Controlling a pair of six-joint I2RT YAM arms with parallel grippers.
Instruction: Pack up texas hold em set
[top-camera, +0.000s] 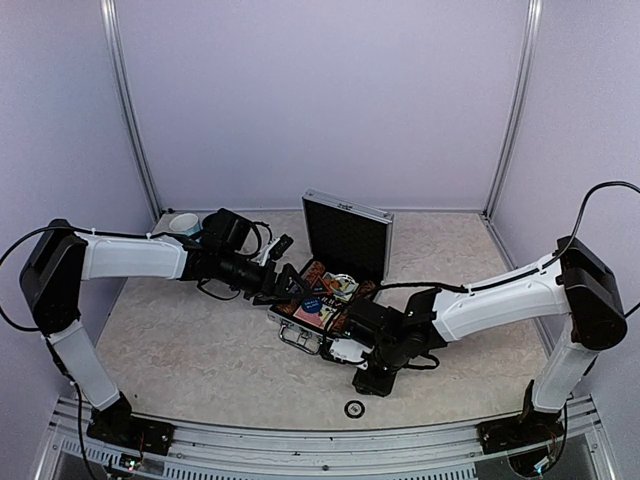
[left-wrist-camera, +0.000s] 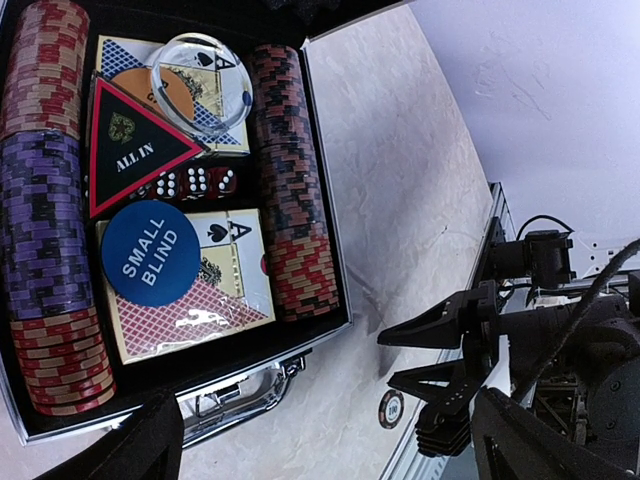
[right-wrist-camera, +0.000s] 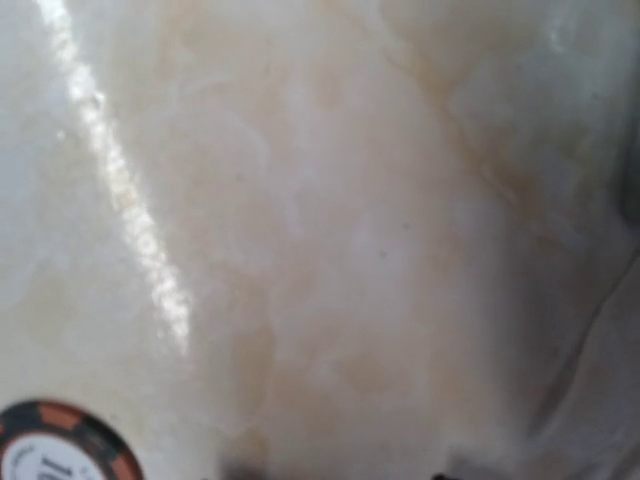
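Observation:
The poker case (left-wrist-camera: 345, 325) lies open with its lid (top-camera: 350, 235) up. Inside are rows of chips (left-wrist-camera: 292, 180), two card decks (left-wrist-camera: 185, 330), red dice (left-wrist-camera: 195, 182), a triangular ALL IN marker (left-wrist-camera: 130, 145), a blue SMALL BLIND disc (left-wrist-camera: 150, 253) and a clear round disc (left-wrist-camera: 202, 85). A loose black-and-orange chip (right-wrist-camera: 65, 445) rests flat on the table in front of the case. Close by, my right gripper has its fingers apart, nothing between them. My left gripper is over the case, wide open and empty.
A white cup-like object (top-camera: 184, 224) stands at the back left, behind the left arm. Bare table (top-camera: 190, 350) lies to the left of the case. The metal front rail (top-camera: 300, 432) runs just below the loose chip.

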